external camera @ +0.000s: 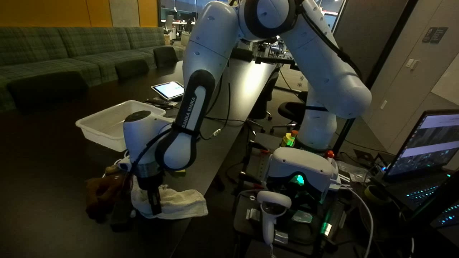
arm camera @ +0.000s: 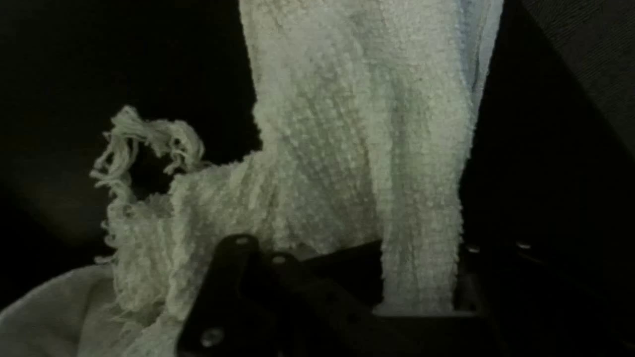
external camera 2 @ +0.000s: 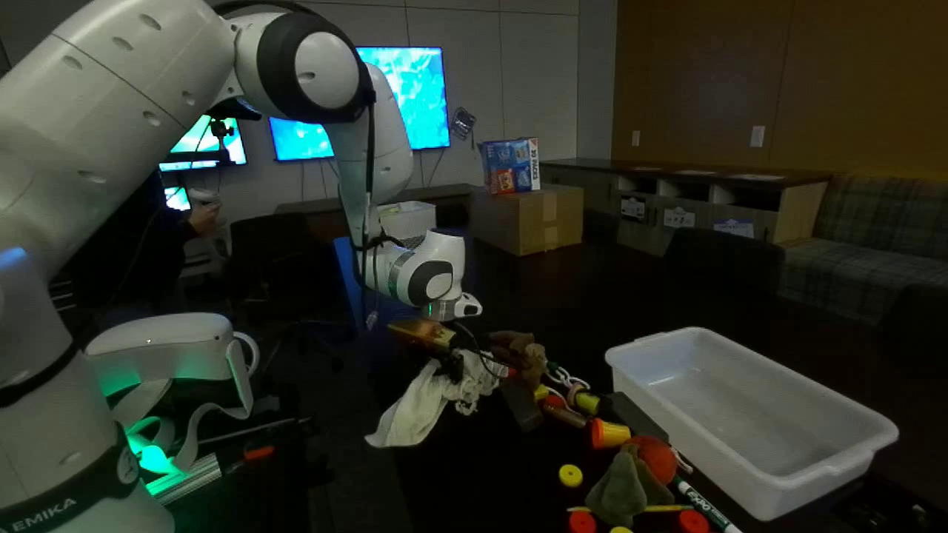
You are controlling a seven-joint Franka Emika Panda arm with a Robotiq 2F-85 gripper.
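Observation:
A white woven cloth (external camera: pixel 178 202) lies bunched near the table's edge, its loose end spread to the right in exterior view 1. My gripper (external camera: pixel 155 210) is low over it, pointing down. In the wrist view a narrow fold of the cloth (arm camera: pixel 419 238) runs down into the dark gripper parts, and my gripper is shut on it. Frayed, knotted threads (arm camera: pixel 149 134) stick out to the left. The fingertips themselves are mostly hidden in the dark. In exterior view 2 the cloth (external camera 2: pixel 418 409) hangs in folds below the hand.
Beside the cloth lies a brown plush toy (external camera: pixel 103 193). A pile holds an orange cup (external camera 2: pixel 609 434), a green-grey plush (external camera 2: pixel 619 488), a marker (external camera 2: pixel 706 506) and several small pieces. An empty white bin (external camera 2: pixel 755 400) stands beyond. The table's near left is clear in exterior view 1.

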